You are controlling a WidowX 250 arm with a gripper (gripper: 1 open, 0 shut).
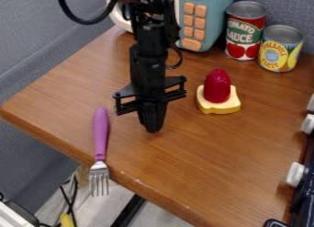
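My black gripper [151,115] hangs low over the middle-left of the wooden table; its fingers are dark and I cannot tell whether they are open or shut. A purple-handled fork [101,134] lies to its left, tines over the front edge. To the right, a red rounded object [218,85] sits on a yellow slice-like piece [219,107].
At the back stand a teal toy microwave [196,17], a tomato can [244,31] and a yellow can [281,49]. A dark appliance with white knobs [302,189] lines the right edge. The middle front of the table is clear.
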